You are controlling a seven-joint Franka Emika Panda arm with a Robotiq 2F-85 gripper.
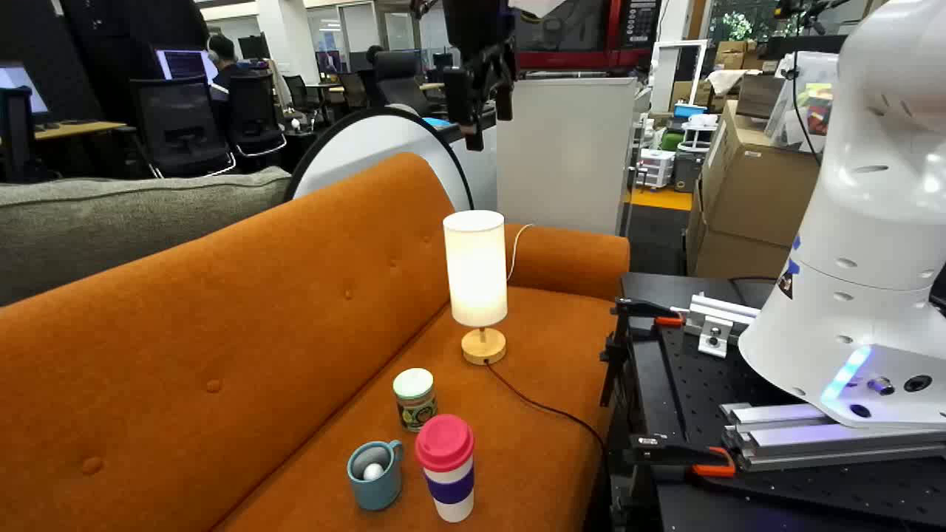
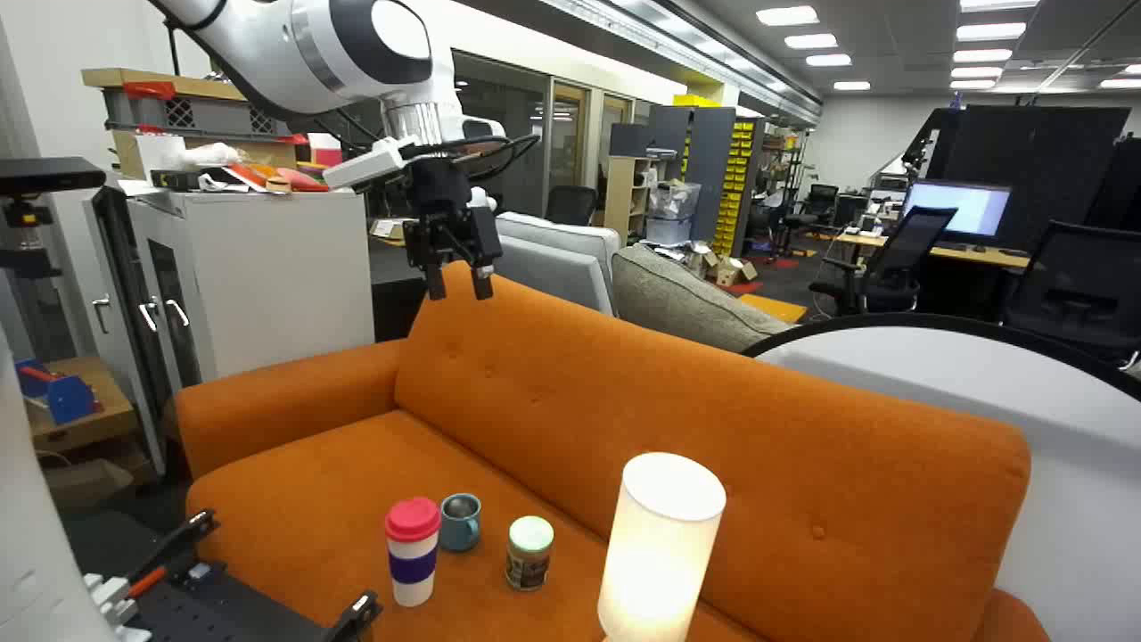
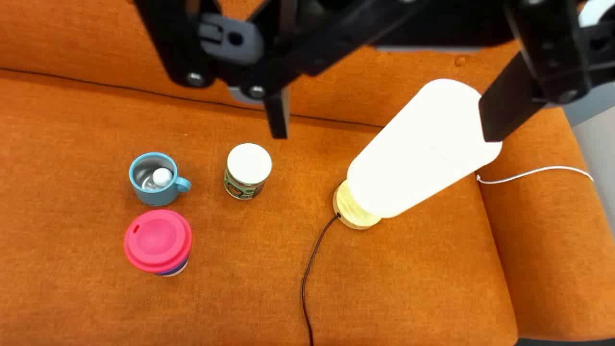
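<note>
My gripper is open, high above the sofa seat, and nothing sits between its fingers. Below it a lit white lamp (image 1: pixel 476 267) stands upright on a round wooden base, with a dark cord running to the seat's front edge. Beside the lamp is a jar (image 3: pixel 246 171) with a pale lid and a green label. A blue mug (image 3: pixel 156 179) holds a small white round object (image 3: pixel 162 176). The cup (image 2: pixel 413 553) with a pink lid and purple band stands upright close to the mug. None of these touches the gripper.
The orange sofa's backrest (image 1: pixel 293 301) rises behind the objects, and an armrest (image 1: pixel 567 258) bounds the lamp's end. A black table (image 1: pixel 701 425) with clamps carries the arm's base along the front. In the wrist view, the seat's front half (image 3: pixel 230 305) is mostly bare.
</note>
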